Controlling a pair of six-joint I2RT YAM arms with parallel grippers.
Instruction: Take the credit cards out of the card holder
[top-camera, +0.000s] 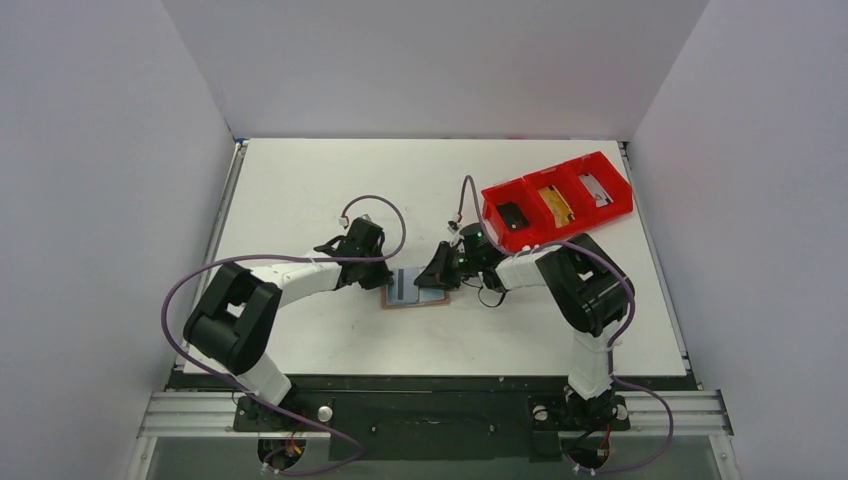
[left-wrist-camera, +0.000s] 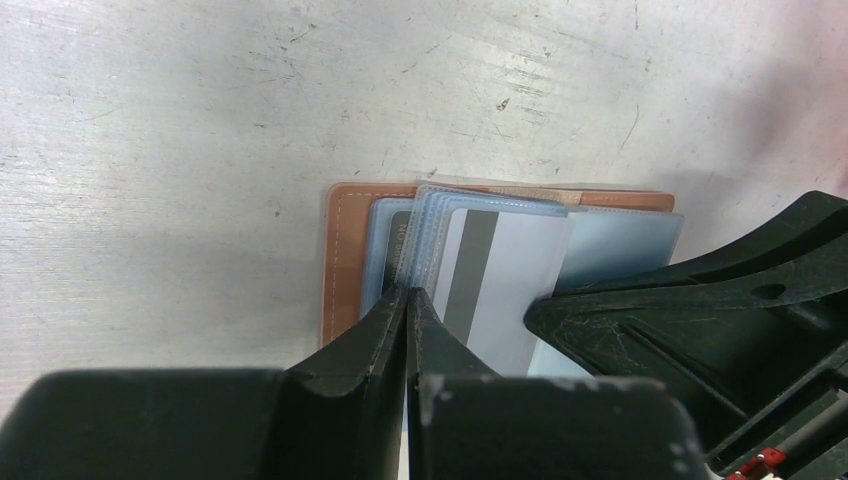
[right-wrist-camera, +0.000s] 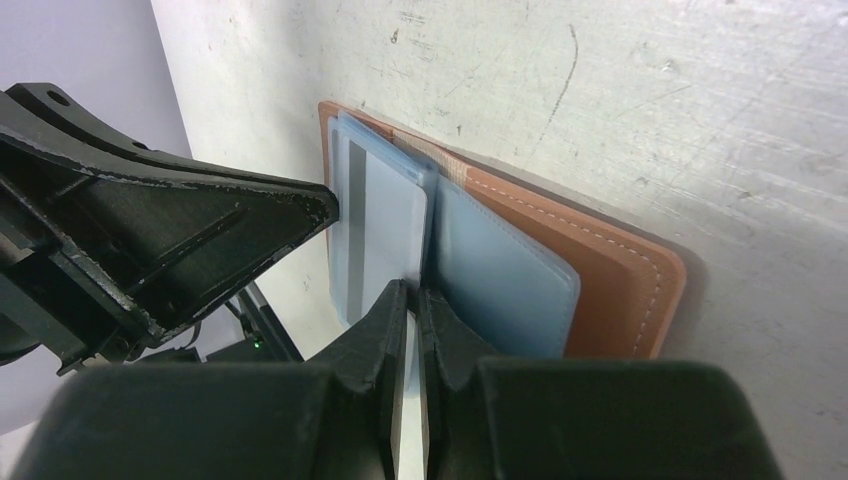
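Lying open on the table, the brown card holder (top-camera: 416, 305) has clear bluish sleeves. A white card with a dark stripe (left-wrist-camera: 507, 255) shows in a sleeve; a dark card (left-wrist-camera: 397, 240) is partly visible beneath the sleeves' left edge. My left gripper is shut, its tips at that left sleeve edge. From the right, my right gripper reaches over the holder, shut, with its tips against the right edge of the white card. Whether a thin edge is pinched in either gripper is hidden at the tips.
At the back right stands a red tray (top-camera: 516, 184) with three compartments, holding a dark card (top-camera: 512, 216), a yellow card (top-camera: 556, 205) and a whitish card (top-camera: 595, 190). The table is clear in front of the holder and behind it.
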